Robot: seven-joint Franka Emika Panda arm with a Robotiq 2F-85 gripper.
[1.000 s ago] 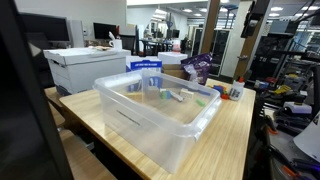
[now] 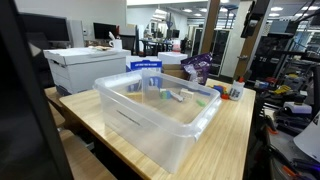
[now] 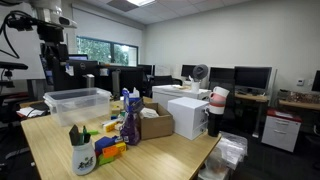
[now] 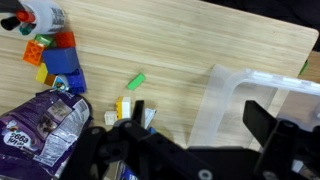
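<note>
High above the table hangs my gripper, its two dark fingers far apart in the wrist view with only tabletop and bin edge visible below the gap. Nothing is held between them. A clear plastic bin [image 4: 216, 98] lies under the right finger in that view. Toward the left are a green block [image 4: 136, 80], a yellow block [image 4: 119, 108], a blue block [image 4: 61, 61] and a purple bag [image 4: 35, 140]. Markers stand in a mug [image 3: 83, 156] at the table's near edge in exterior view 2.
A cardboard box [image 3: 156, 124] and a white box [image 3: 188, 117] stand beside the purple bag [image 3: 130, 126]. Bare tabletop [image 4: 180, 35] stretches across the upper middle of the wrist view. The bin's tall walls [image 2: 177, 150] rise from the table.
</note>
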